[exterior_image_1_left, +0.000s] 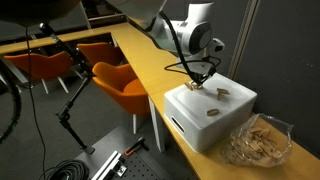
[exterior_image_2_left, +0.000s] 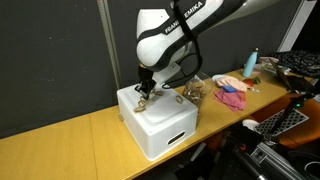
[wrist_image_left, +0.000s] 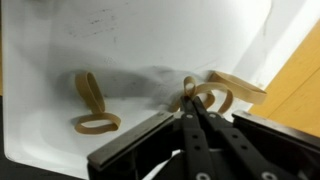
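Tan rubber bands lie on top of a white box (exterior_image_1_left: 186, 111). My gripper is down at the box top, its fingertips close together amid a looped band (wrist_image_left: 222, 98). Part of that band stands up right at the tips; whether it is pinched between them is not clear. A wider band (wrist_image_left: 240, 86) lies just beyond, towards the box edge. Farther left in the wrist view is a folded band (wrist_image_left: 93, 104), well apart from the fingers. Exterior view 1 shows loose bands on the box, one (exterior_image_1_left: 212, 112) towards its front.
A clear plastic bag (exterior_image_1_left: 257, 145) full of bands stands on the wooden table beside the box. In exterior view 2, a pink cloth (exterior_image_2_left: 232, 97) and a blue bottle (exterior_image_2_left: 250, 64) lie farther right. The table (exterior_image_2_left: 60, 128) left of the box is clear there.
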